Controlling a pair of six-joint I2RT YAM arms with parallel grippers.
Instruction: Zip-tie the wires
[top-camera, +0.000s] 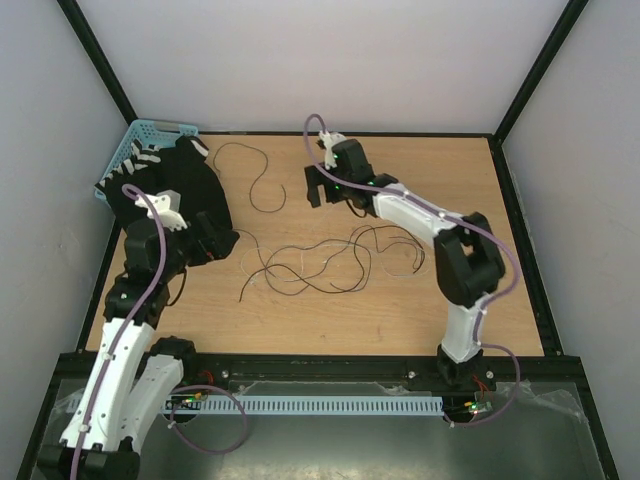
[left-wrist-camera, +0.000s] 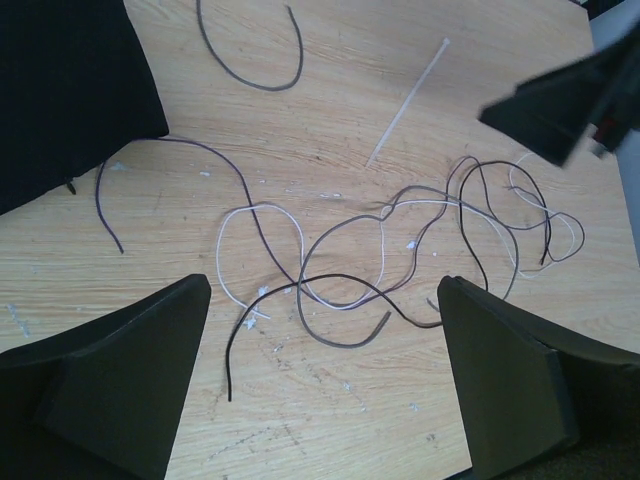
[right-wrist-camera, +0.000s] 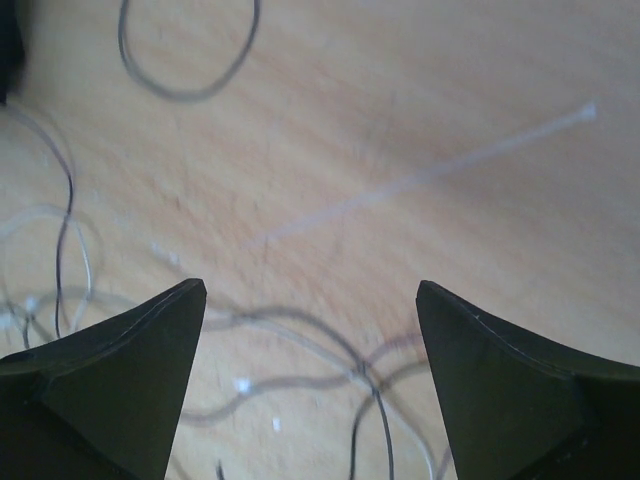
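Note:
Loose wires (top-camera: 330, 285) in black, grey, purple and white lie tangled across the middle of the table. A translucent white zip tie lies behind them, and shows blurred beyond the fingertips in the right wrist view. My left gripper (top-camera: 215, 238) hangs open over the table's left part, near the black cloth, nothing between its fingers. My right gripper (top-camera: 325, 185) is open above the back middle, over the zip tie's area, holding nothing.
A black cloth (top-camera: 165, 175) with striped parts lies over a light blue basket (top-camera: 155, 130) at the back left. A separate wire (top-camera: 265, 180) lies at the back. The front strip and right part of the table are mostly clear.

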